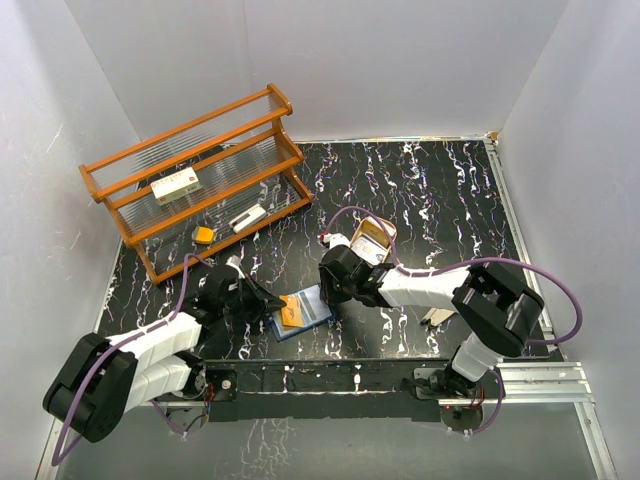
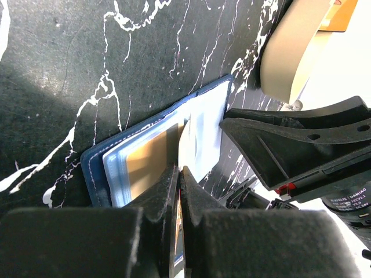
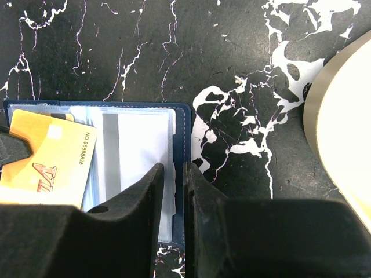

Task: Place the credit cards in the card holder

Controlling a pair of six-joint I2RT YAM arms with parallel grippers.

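The blue card holder (image 1: 312, 308) lies near the table's front edge, with clear sleeves (image 3: 133, 150). A gold card (image 3: 46, 156) numbered 88888828 sits over its left part. My left gripper is shut at the holder's sleeves, the gold card held between its fingers, seen edge-on in the left wrist view. My right gripper is at the holder's right edge, fingers a little apart, one on the sleeve's edge, the other at the dark border; whether it grips that edge is unclear.
A wooden rack (image 1: 190, 240) with small boxes stands at the back left. A tan box (image 1: 375, 235) with white contents lies behind the right arm. Pale objects (image 1: 438, 316) rest at the front right. The back-right table is otherwise clear.
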